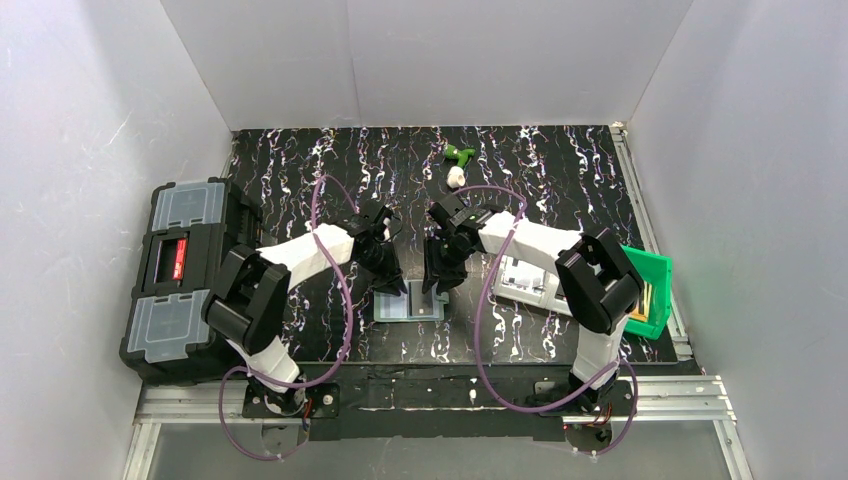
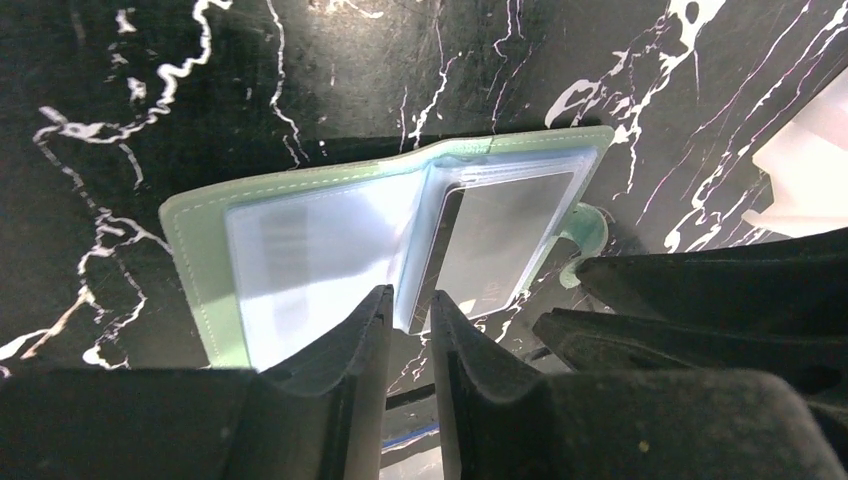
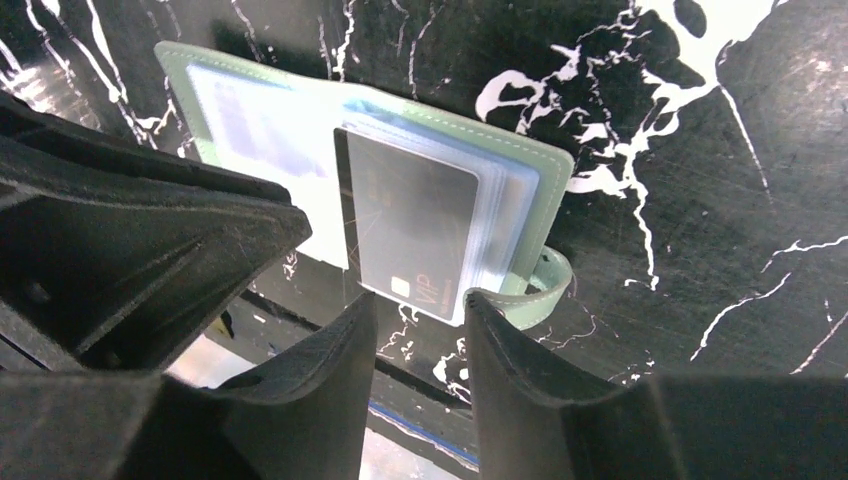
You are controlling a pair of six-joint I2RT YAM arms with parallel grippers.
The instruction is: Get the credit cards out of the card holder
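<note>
The card holder (image 1: 392,306) lies spread open on the dark table, with pale green stitched borders and clear plastic sleeves. A grey card (image 3: 415,215) with a black stripe and "VIP" lettering sits on its right half. My left gripper is over the holder's near middle, by the card's striped edge; its fingers are a little apart and nothing shows clamped between them. My right gripper stands open above the card's near edge, fingers wider apart. Beside its right finger a green closure strap (image 3: 530,303) curls up from the holder's edge.
Left of the arms stands a black toolbox (image 1: 178,265). A green bin (image 1: 652,285) and a white tray (image 1: 522,278) are on the right, and a small green-and-white object (image 1: 458,165) lies at the back. Both grippers are close together; the table behind them is mostly clear.
</note>
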